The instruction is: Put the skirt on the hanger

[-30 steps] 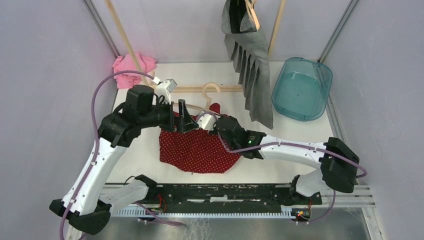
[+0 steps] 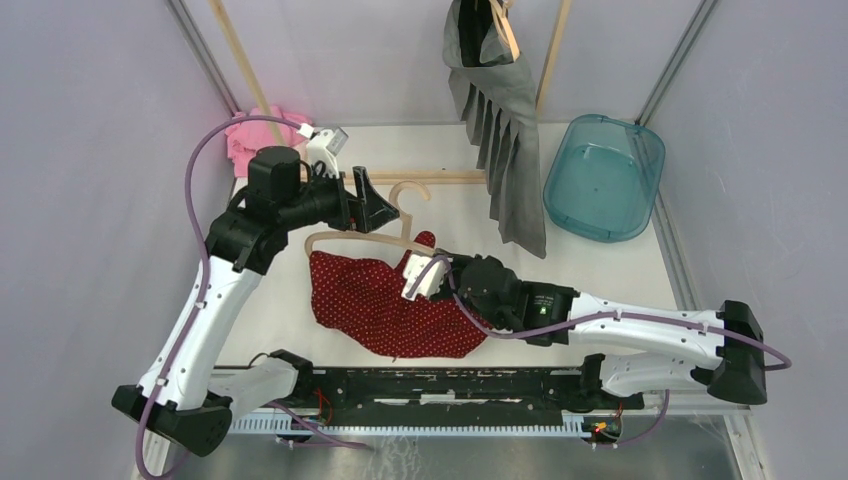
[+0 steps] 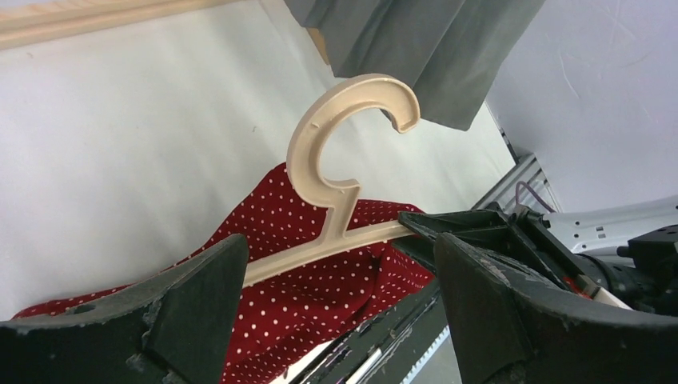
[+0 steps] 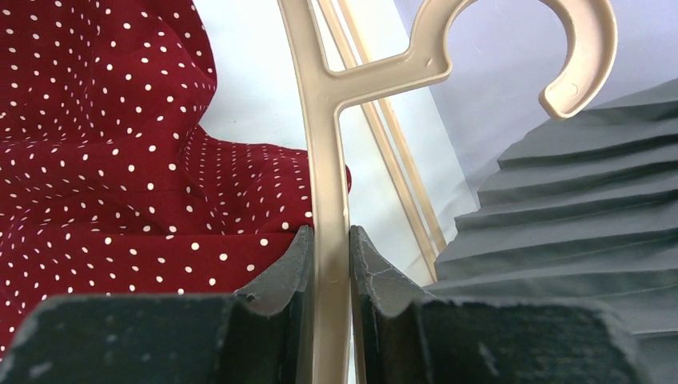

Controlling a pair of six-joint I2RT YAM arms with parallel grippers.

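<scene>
The beige hanger (image 2: 365, 237) is at the back edge of the dark red dotted skirt (image 2: 385, 310), its hook (image 3: 308, 148) pointing toward the back. My right gripper is shut on the hanger's bar, one finger on each side, to the right of the hook. Left of that bar, the skirt (image 4: 112, 176) lies in loose folds and partly passes behind it. Behind and above the left half of the bar, my left gripper (image 2: 380, 195) stands open, with wide-spread fingers (image 3: 204, 296). The skirt's corner meets the hanger's left end; how they join cannot be made out.
A grey pleated skirt (image 2: 505, 140) hangs from a rack at the back. A teal bin (image 2: 605, 232) stands at the right, and pink cloth (image 2: 243, 150) lies back left. A wooden rail (image 2: 440, 177) crosses behind the hanger.
The hanger has shifted slightly toward the front. My left gripper went toward the back. The skirt's left edge has spread a little leftward.
</scene>
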